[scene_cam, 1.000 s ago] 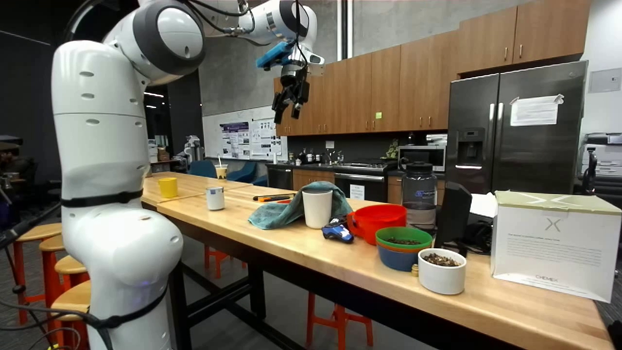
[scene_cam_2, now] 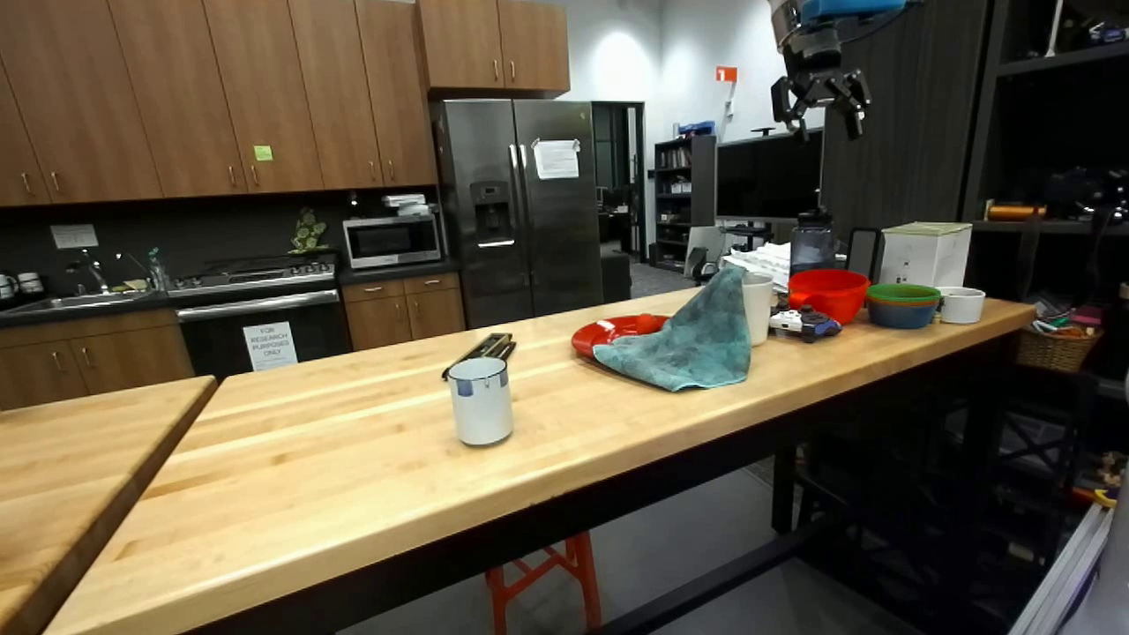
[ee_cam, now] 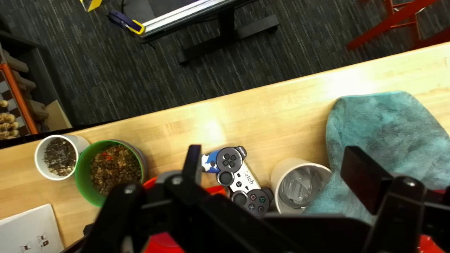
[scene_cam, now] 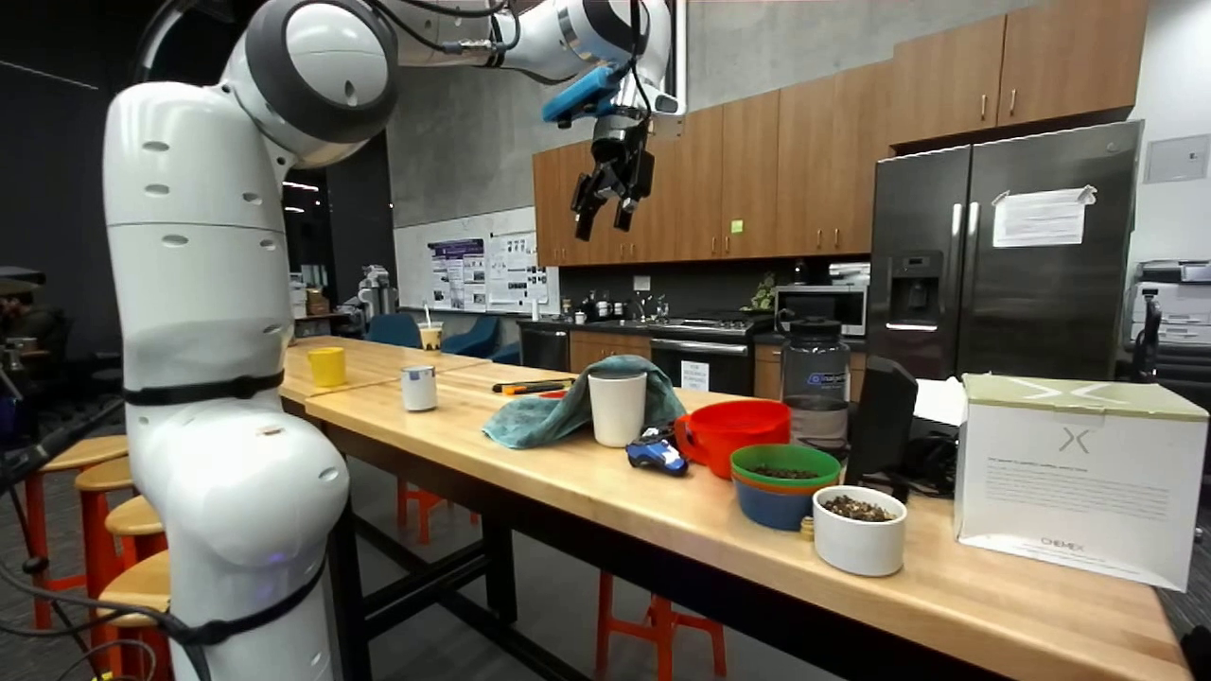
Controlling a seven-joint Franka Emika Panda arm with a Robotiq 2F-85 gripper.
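High above the table, my gripper point(scene_cam: 603, 221) hangs fingers down with its fingers wide apart. Nothing sits between them in exterior view 2, where the gripper point(scene_cam_2: 819, 118) is near the top right. In the wrist view the two fingers point(ee_cam: 361, 177) frame a game controller point(ee_cam: 241, 180) and a white cup point(ee_cam: 280, 179) with something clear inside, both far below. A teal towel point(scene_cam_2: 688, 344) is bunched against the cup and lies partly over a red plate point(scene_cam_2: 609, 332). A red bowl point(scene_cam: 744, 429) stands beside the controller, partly hidden by my gripper in the wrist view.
A green bowl point(scene_cam: 783, 463) and a white bowl point(scene_cam: 859, 533) hold dark bits. Behind them stand a dark bottle point(scene_cam: 816, 375) and a white box point(scene_cam: 1079, 488). A white mug point(scene_cam_2: 482, 402) and dark tools point(scene_cam_2: 492, 347) occupy the other half; the wood point(scene_cam_2: 307, 466) around them is clear.
In exterior view 1, my arm and gripper have swung to the right, staying high and open. The things on the table have not moved.
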